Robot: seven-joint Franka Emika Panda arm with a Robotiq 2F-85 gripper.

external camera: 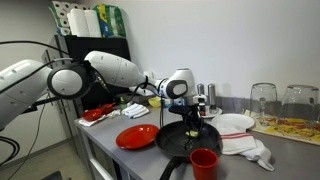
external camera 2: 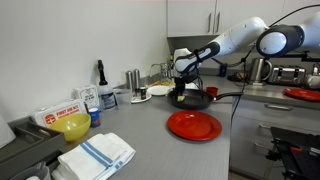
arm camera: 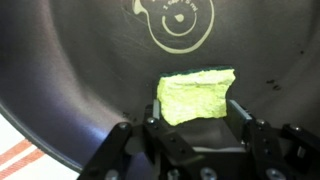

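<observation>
A yellow-green sponge (arm camera: 195, 97) with a dark edge is inside the black pan (arm camera: 95, 60) in the wrist view. My gripper is at the sponge's near side, its fingers (arm camera: 237, 112) apart and one at each side of it. Whether they press on the sponge cannot be told. From exterior view 1, the gripper (external camera: 193, 125) points down into the pan (external camera: 170, 138), and the sponge (external camera: 193, 134) is a small pale patch beneath it.
A red mug (external camera: 204, 164) stands close to the pan's near side. The red plate (external camera 2: 195, 125) lies beside the pan, and a white plate (external camera: 232, 123) and cloth (external camera: 238, 143) lie on its other side. Open counter (external camera 2: 150, 150) stretches past a folded towel (external camera 2: 97, 157).
</observation>
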